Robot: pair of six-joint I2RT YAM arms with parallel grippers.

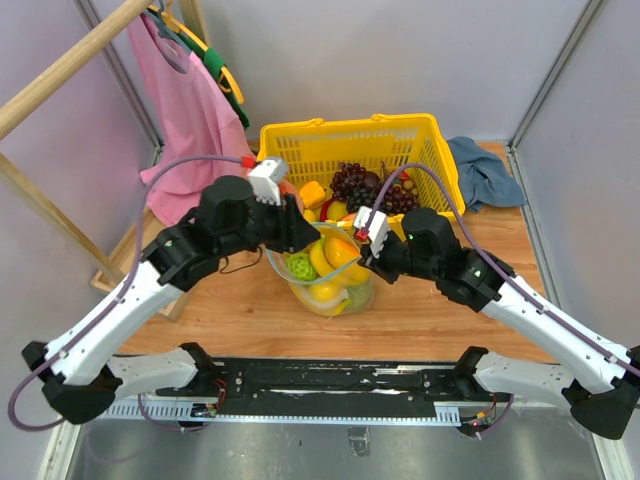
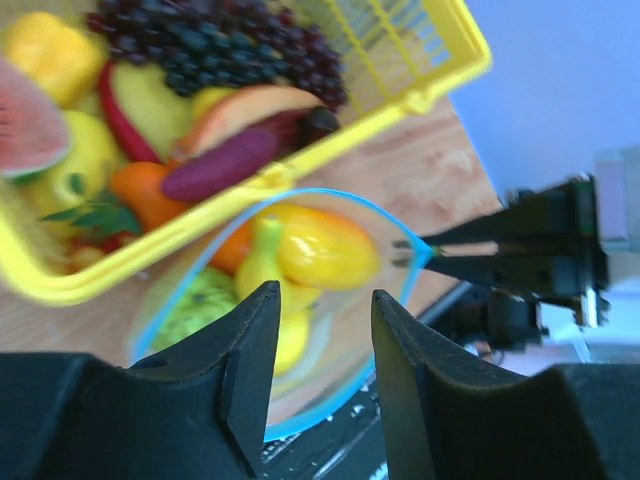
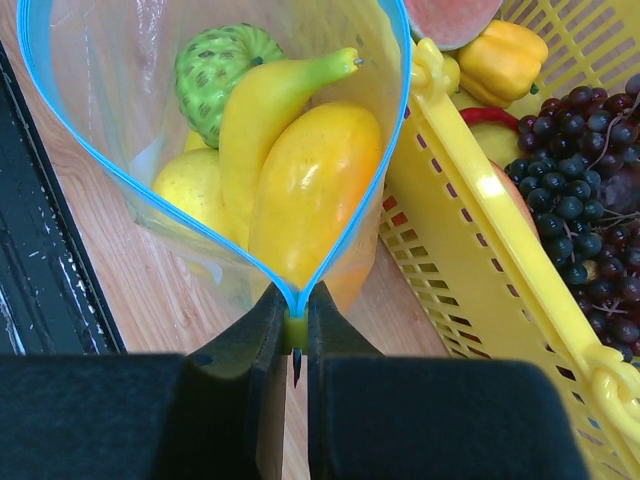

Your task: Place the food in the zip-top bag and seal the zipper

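A clear zip bag with a blue rim stands open, holding a green custard apple, a banana, a yellow mango and other yellow fruit. My right gripper is shut on the bag's zip edge at one corner. My left gripper is raised over the bag's mouth, fingers apart, with nothing visible between them.
A yellow basket of grapes, peppers, watermelon and other food stands just behind the bag. A blue cloth lies at right, and a rack with pink garment at left. Wooden table is bare at front.
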